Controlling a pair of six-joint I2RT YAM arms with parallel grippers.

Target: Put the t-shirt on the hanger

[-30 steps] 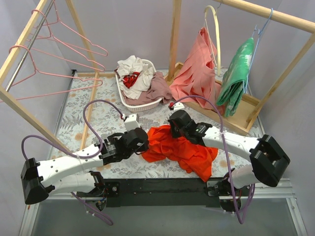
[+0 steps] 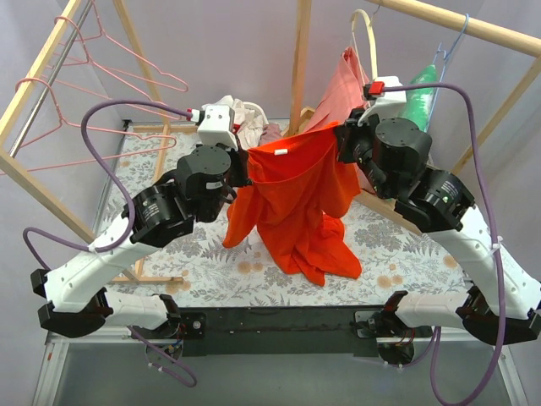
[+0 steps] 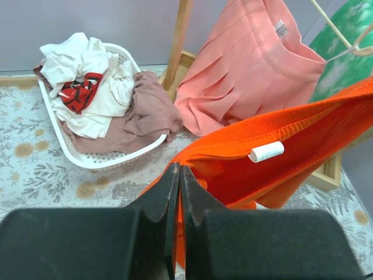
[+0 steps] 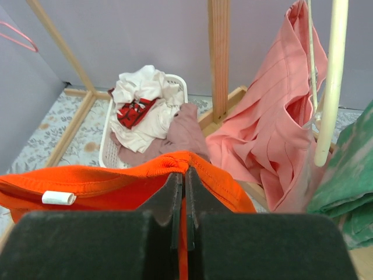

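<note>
The orange t-shirt [image 2: 292, 194] hangs between my two arms in the top view, its neck edge uppermost and its lower part reaching down to the table. A white label [image 3: 266, 152] shows inside the neckline. In the left wrist view my left gripper is shut on one end of the collar edge. My right gripper is shut on the opposite end, with the fabric bunched at its fingertips. Pink hangers [image 2: 93, 131] hang empty on the left rail in the top view.
A white basket [image 3: 61, 140] of clothes stands at the back. On the right rail hang a pink garment [image 4: 271, 125] and a green one [image 4: 349, 181], close to my right arm. The table's left part is mostly clear.
Both arms have risen, lifting the shirt from a heap on the table into a hanging spread. Since a second ago, the grippers have moved farther apart.
</note>
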